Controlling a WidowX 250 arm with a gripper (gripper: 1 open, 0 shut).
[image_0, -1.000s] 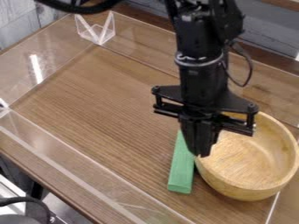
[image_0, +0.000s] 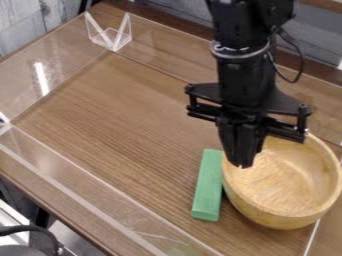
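My black gripper (image_0: 242, 158) points down over the back left part of a pale round wooden bowl (image_0: 283, 196), its narrow tip shut with nothing visible between. A green block (image_0: 207, 190) lies on the wooden table just left of the bowl, partly touching or very near its rim.
The wooden table (image_0: 114, 130) is clear on the left and middle. A clear plastic object (image_0: 110, 32) stands at the back left. Clear strips run along the left edge, with dark space beyond at the lower left.
The gripper has shifted slightly back, away from the front of the table, uncovering more of the green block's top end. The bowl and block look unmoved.
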